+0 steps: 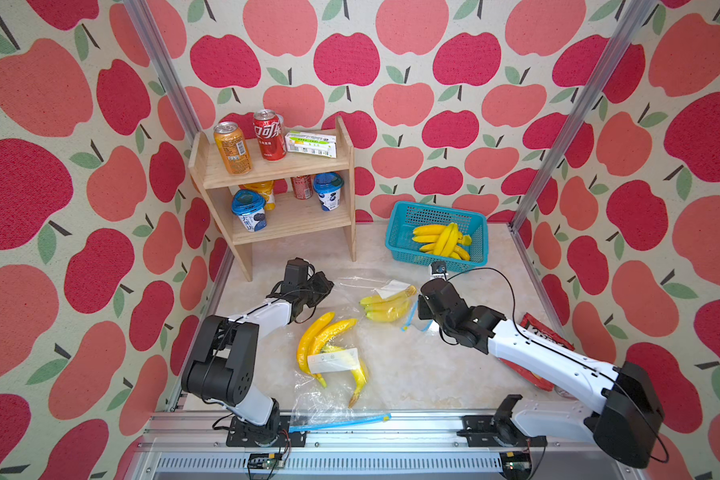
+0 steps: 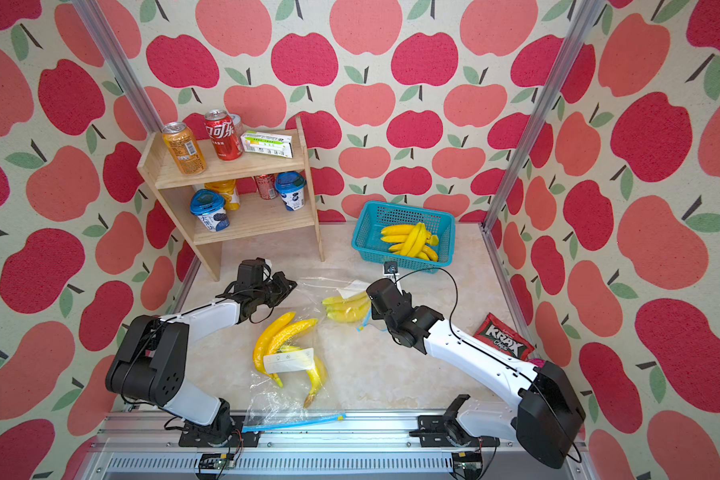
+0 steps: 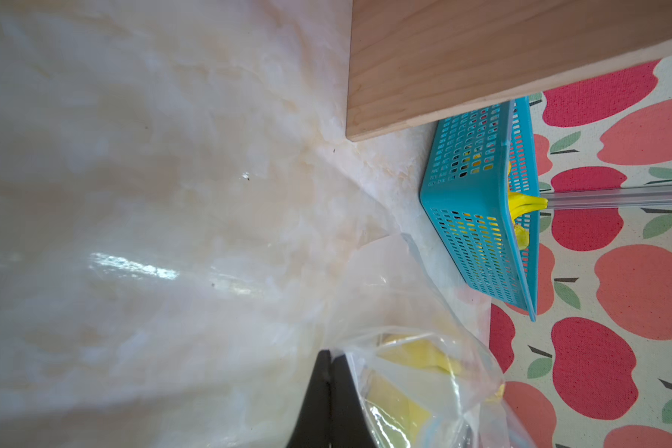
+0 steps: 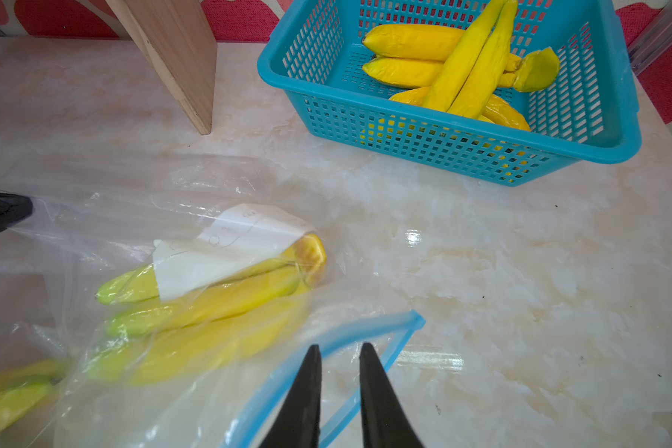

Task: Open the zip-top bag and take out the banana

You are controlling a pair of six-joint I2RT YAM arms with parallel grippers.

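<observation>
A clear zip top bag (image 1: pixel 386 304) with green-yellow bananas (image 4: pixel 201 313) and a white label inside is stretched between the grippers. My left gripper, at the bag's left end, is shut with bag film at its fingertips. My right gripper is over the blue zipper strip (image 4: pixel 373 324) at the bag's right end; in the right wrist view its fingertips look slightly apart, and what is between them is hard to make out. A second bag with bananas (image 1: pixel 316 340) and a label lies at the front left.
A wooden shelf (image 1: pixel 240 228) with cans and cups stands at back left. A teal basket (image 1: pixel 400 248) of bananas sits at back right. A red snack pack (image 2: pixel 504 336) lies at the right. The front-middle table is partly covered by the second bag and its blue zipper strip.
</observation>
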